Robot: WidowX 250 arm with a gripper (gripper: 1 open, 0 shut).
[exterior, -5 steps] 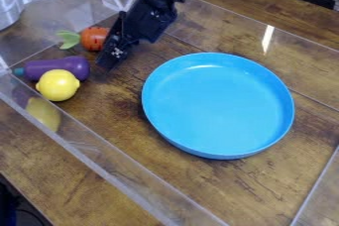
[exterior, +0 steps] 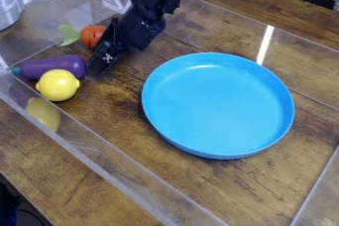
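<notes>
My black gripper (exterior: 114, 50) is low at the upper left, open, reaching down between an orange tomato-like vegetable (exterior: 93, 35) and a purple eggplant (exterior: 50, 66), close to both; its fingertips are hard to make out. A yellow round fruit (exterior: 57, 85) lies just below the eggplant, and its pale reflection shows in the clear wall further down along the left. A large blue plate (exterior: 217, 107) sits to the right of the gripper.
Clear walls (exterior: 146, 182) edge the wooden surface (exterior: 106, 156). Bare wood shows at the back right and below the yellow fruit, left of the plate.
The gripper has moved a little down and left, toward the eggplant and tomato-like vegetable. The plate and fruits look essentially still.
</notes>
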